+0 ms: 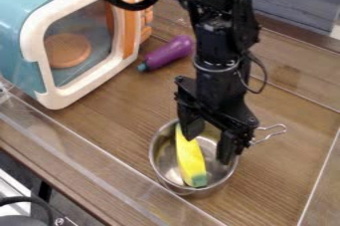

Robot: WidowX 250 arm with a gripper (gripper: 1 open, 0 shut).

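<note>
A steel saucepan with a wire handle to the right sits on the wooden counter, holding a yellow banana-like object with a green tip toward the front. My black gripper is down over the pan, its fingers open, the left one at the yellow object's upper end, which is partly hidden behind it.
A teal and white toy oven with an orange side stands at upper left. A purple eggplant lies beside it. The counter's front edge runs along the lower left; bare wood spreads to the right.
</note>
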